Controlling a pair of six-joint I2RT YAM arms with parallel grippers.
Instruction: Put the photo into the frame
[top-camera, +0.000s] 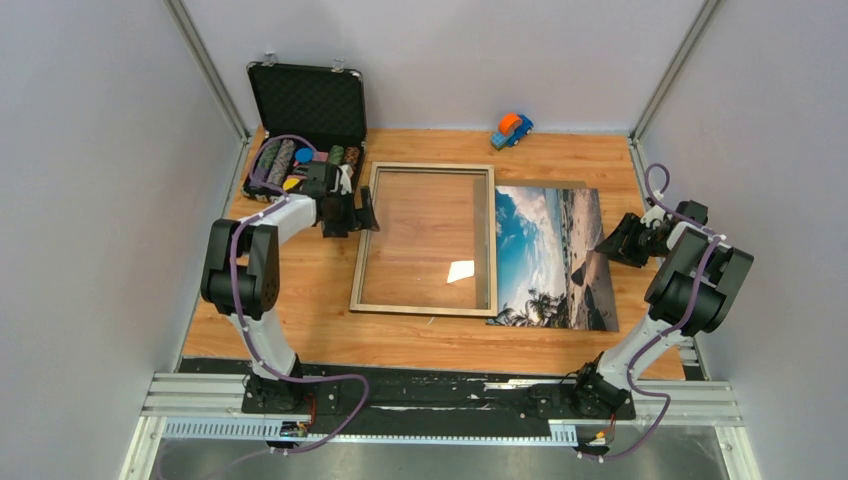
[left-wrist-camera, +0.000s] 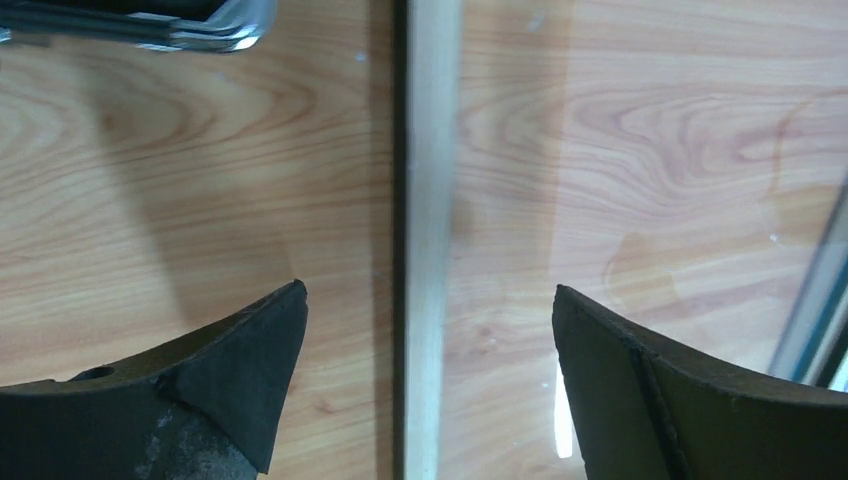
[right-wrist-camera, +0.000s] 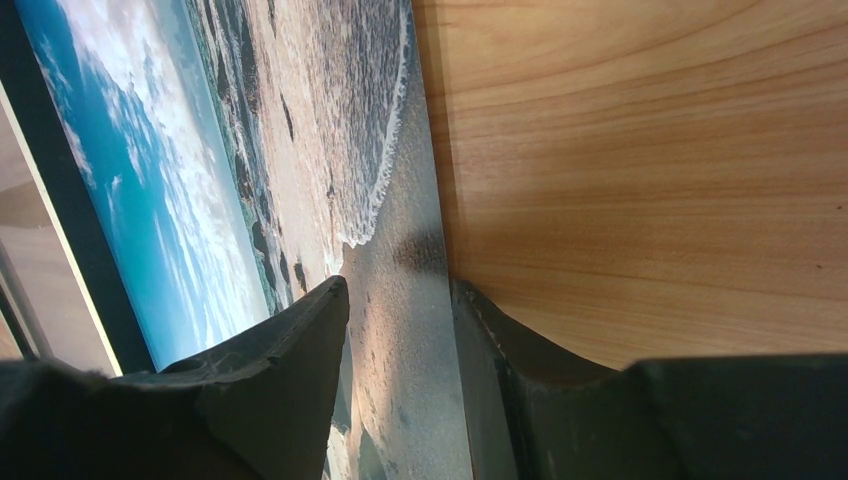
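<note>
A pale wooden frame with a clear pane (top-camera: 425, 309) lies flat in the middle of the table. To its right is the beach photo (top-camera: 540, 250), also flat, its left edge close against or slightly under the frame's right side. My left gripper (top-camera: 362, 210) stands open over the frame's left bar (left-wrist-camera: 428, 240), which runs between the spread fingers without being gripped. At the photo's right edge, my right gripper is part open, one finger (right-wrist-camera: 300, 370) over the photo and the other at its edge; I see no grip on it.
An open black case (top-camera: 306, 100) with rolls and discs stands at the back left, close to my left gripper. A toy truck (top-camera: 512, 130) sits at the back. Bare table lies in front of the frame and photo.
</note>
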